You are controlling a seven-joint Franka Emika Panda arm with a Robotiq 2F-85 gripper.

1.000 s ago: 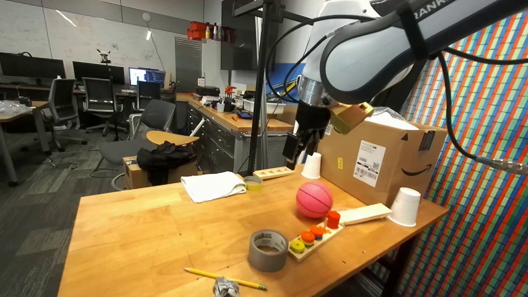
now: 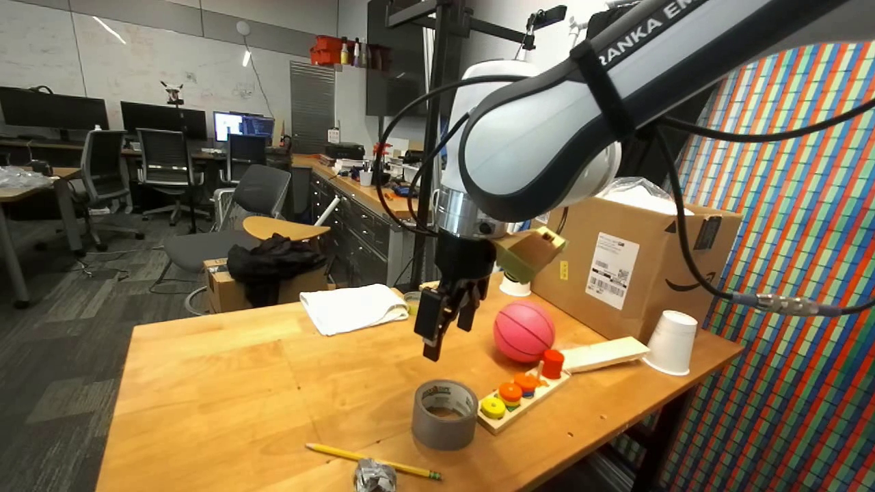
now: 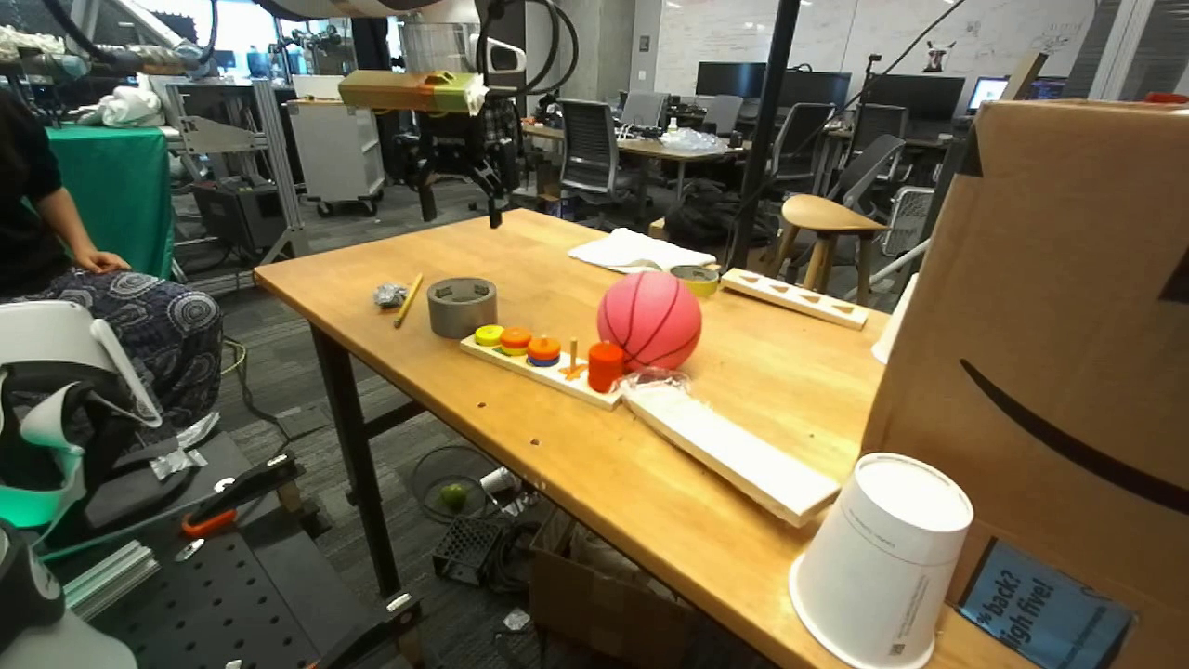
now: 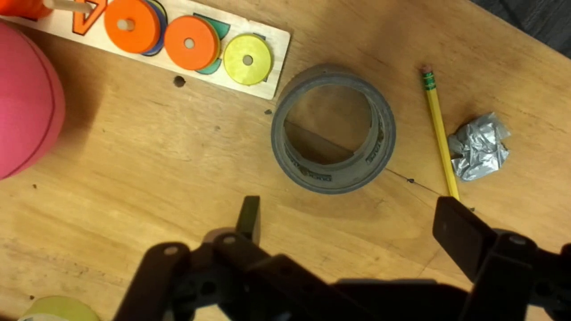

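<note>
My gripper is open above the table, its fingers wide apart with nothing between them. Ahead of the fingers in the wrist view lies a grey roll of duct tape (image 4: 278, 139), flat on the wood. To its right are a yellow pencil (image 4: 440, 128) and a crumpled silver ball (image 4: 479, 147). The wooden stacking toy (image 4: 278, 59), with yellow and orange discs and a red cylinder (image 3: 605, 366), lies beside the tape. A pink ball (image 2: 523, 331) rests against the toy's red end, clear of the gripper.
A folded white cloth (image 2: 353, 308) and a yellow-green tape roll (image 3: 697, 279) lie toward the back. White cups (image 3: 886, 557), a pale wooden board (image 3: 730, 452) and a large cardboard box (image 2: 631, 262) crowd one end. The table's left third in exterior view 1 is bare.
In exterior view 1 my gripper has moved left and lower, away from the box and toward the tape. The pink ball has shifted very slightly; the other table objects stay put.
</note>
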